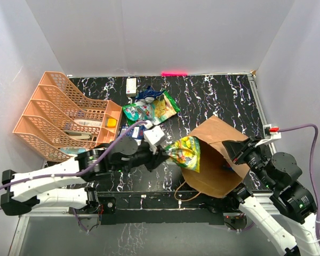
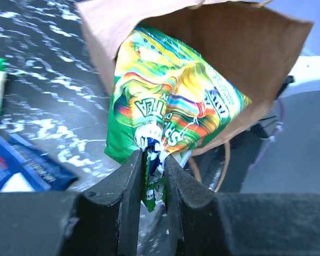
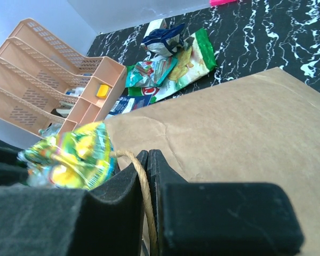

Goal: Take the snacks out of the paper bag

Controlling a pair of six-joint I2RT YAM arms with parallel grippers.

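Note:
A crinkled yellow-green snack bag (image 1: 184,152) hangs at the paper bag's mouth, its narrowed end pinched by my left gripper. The brown paper bag (image 1: 212,185) lies open on its side at the right; something dark inside cannot be made out. My right gripper is shut on the bag's twisted rope handle (image 3: 144,193). A green snack pack (image 3: 201,50), a teal one (image 3: 146,74), dark-blue packs (image 3: 162,38) and another blue pack underneath lie outside on the table, left of the paper bag.
A peach slotted organiser (image 1: 38,130) with small items fills the left. A white box (image 1: 131,87) and a pink strip (image 1: 174,73) are at the back. Dark marble table (image 1: 218,96) shows bare at the back right.

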